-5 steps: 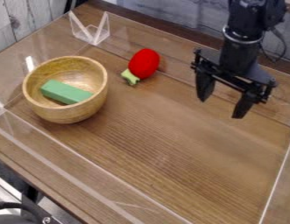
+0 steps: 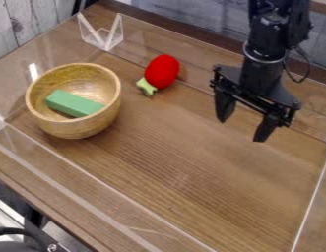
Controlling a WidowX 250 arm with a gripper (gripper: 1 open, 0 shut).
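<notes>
My black gripper (image 2: 251, 116) hangs over the right part of the wooden table, its fingers pointing down and spread apart, with nothing visible between them. A red rounded object (image 2: 163, 71) lies at the upper middle with a small pale green piece (image 2: 146, 87) beside it. A wooden bowl (image 2: 102, 113) on the left holds a green block (image 2: 73, 104).
A small clear V-shaped stand (image 2: 102, 32) stands at the upper left. The middle and front of the table (image 2: 178, 187) are clear. A wall runs along the back and left edges.
My arm has shifted slightly left and now sits slightly lower in the picture, over the right side. The objects on the table have not moved.
</notes>
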